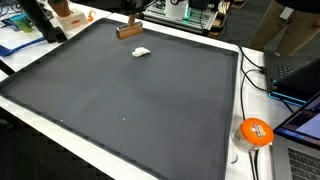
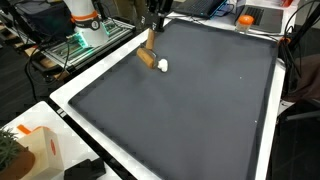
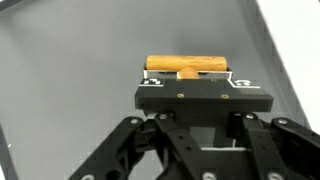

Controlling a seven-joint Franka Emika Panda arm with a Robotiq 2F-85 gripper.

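Note:
A wooden mallet-like piece with a cylindrical head [image 3: 200,63] and a thin handle [image 2: 151,40] hangs from my gripper. My fingers are shut on its handle, and the head is lowermost. In exterior view 1 the wooden head [image 1: 129,31] is near the far edge of the grey table, apparently raised above it. A small white object [image 1: 141,51] lies on the table close by. In exterior view 2 the white object [image 2: 163,66] appears just beside the head, and the two look apart. Most of the gripper is cut off in exterior view 1.
The grey tabletop [image 1: 130,90] is otherwise bare and wide open. An orange-and-white round device [image 1: 253,134] sits past its right edge. Cables and laptops lie farther right. Boxes and coloured items [image 1: 67,15] stand at the far left.

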